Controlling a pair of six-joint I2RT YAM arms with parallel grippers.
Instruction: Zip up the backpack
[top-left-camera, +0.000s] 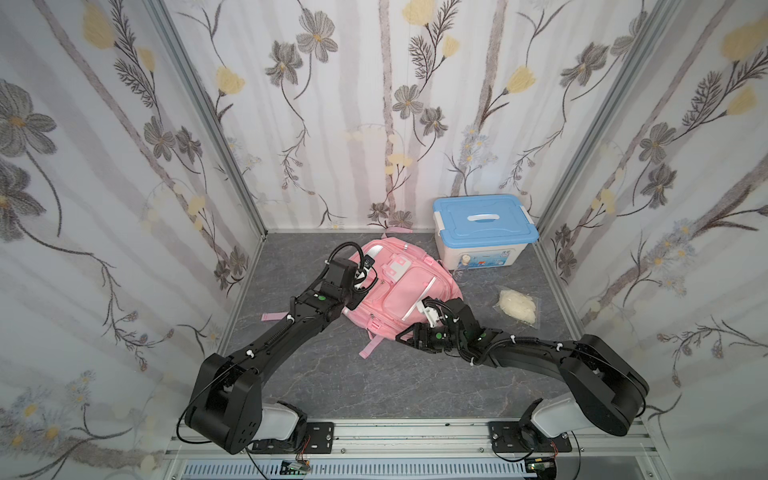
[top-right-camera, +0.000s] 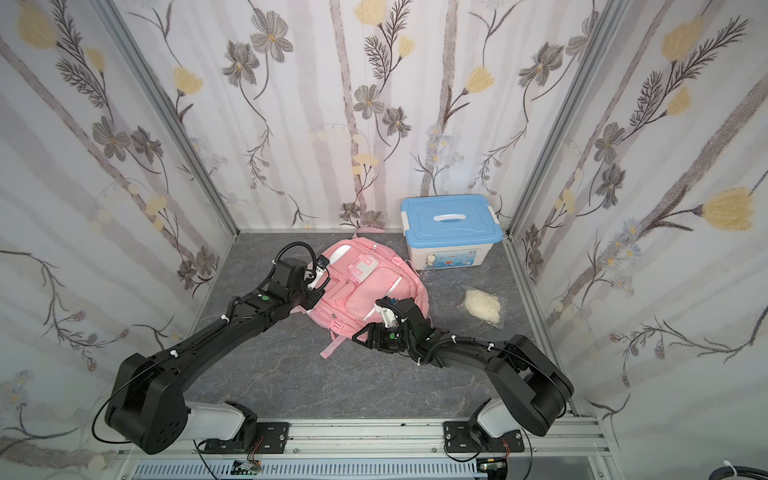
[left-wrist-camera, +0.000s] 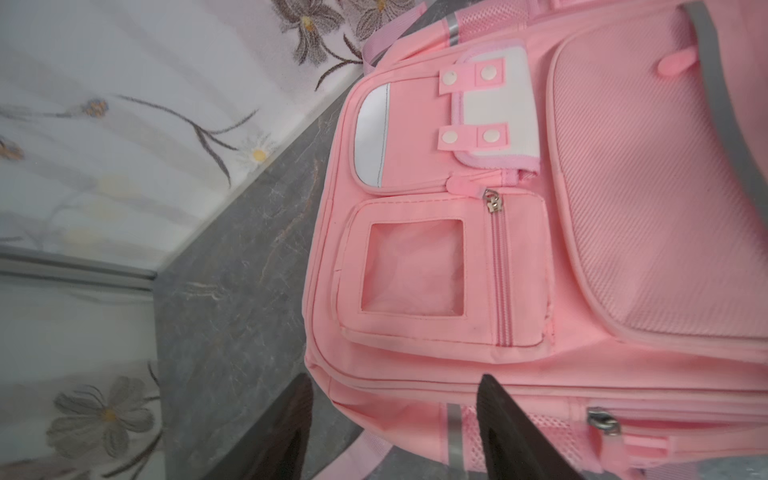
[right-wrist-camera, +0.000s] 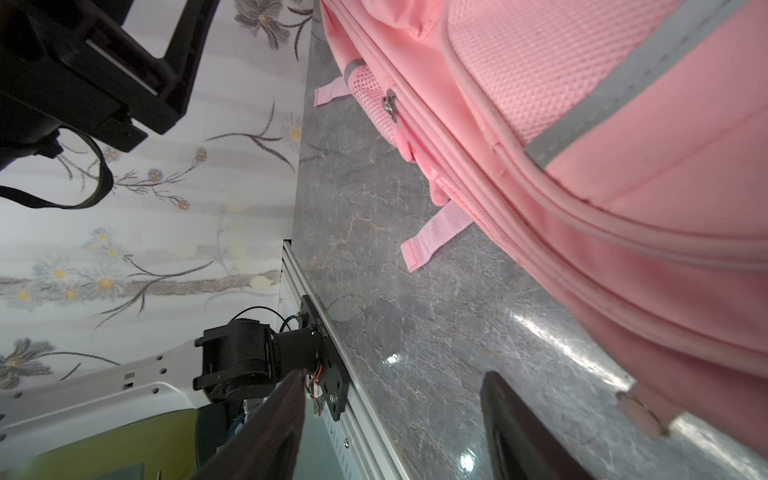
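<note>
The pink backpack (top-left-camera: 412, 292) lies on the grey floor, front pockets up. A metal zip slider with a pink pull tab sits at its near side edge; the same zip slider (right-wrist-camera: 389, 104) appears in the right wrist view. Another pink pull tab (left-wrist-camera: 464, 187) is on the small front pocket's zip. Over the backpack's left part, my left gripper is open, with nothing between its fingers. My right gripper stands open by the near right edge, bare floor showing between its fingers. The backpack's far right part is partly hidden in the wrist views.
A white storage box with a blue lid (top-left-camera: 485, 220) stands behind at the right. A clear bag of pale material (top-left-camera: 518, 306) lies to its front. Pink straps (right-wrist-camera: 436, 236) stick out from the backpack. The front floor (top-left-camera: 384, 392) is clear.
</note>
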